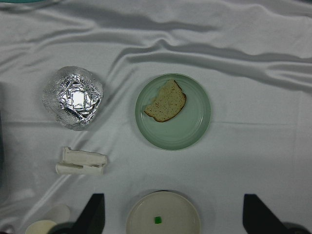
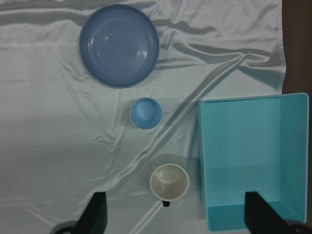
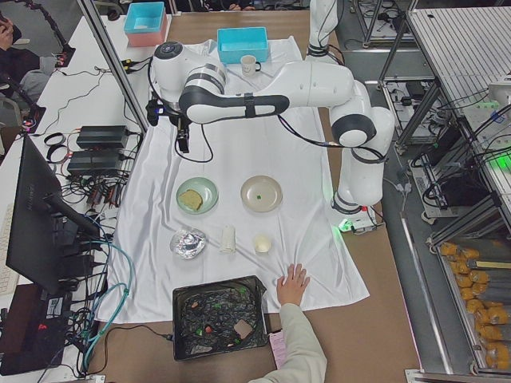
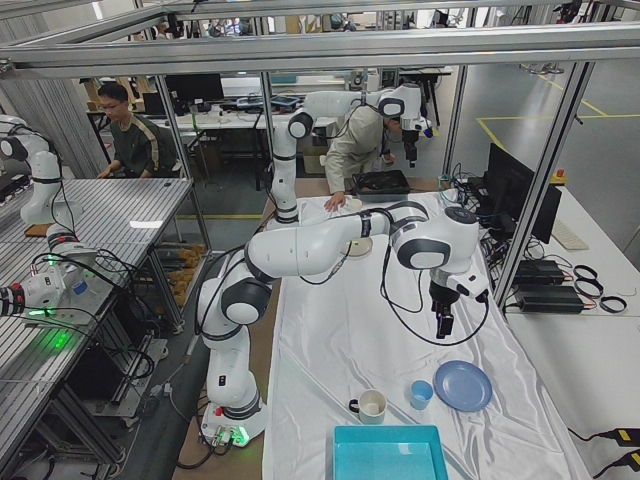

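Observation:
My left gripper stands open above the cloth; in the left wrist view below it are a green plate (image 1: 190, 124) with bread (image 1: 168, 102), a foil-covered bowl (image 1: 73, 97), rolled white cloths (image 1: 80, 161), a cream plate (image 1: 170, 214) with a small green piece (image 1: 158, 220), and a cream cup (image 1: 40, 226). My right gripper is open above the other end, over a blue plate (image 2: 119, 46), blue cup (image 2: 145, 113), white mug (image 2: 169, 180) and turquoise tray (image 2: 253, 100). Nothing shows between either gripper's fingers.
A black tray (image 3: 184, 319) with clutter stands at the table's near end in the camera left view, beside a person's hand (image 3: 291, 283) resting on the cloth. A monitor (image 3: 36, 231) and cables line the left side. The middle cloth is largely clear.

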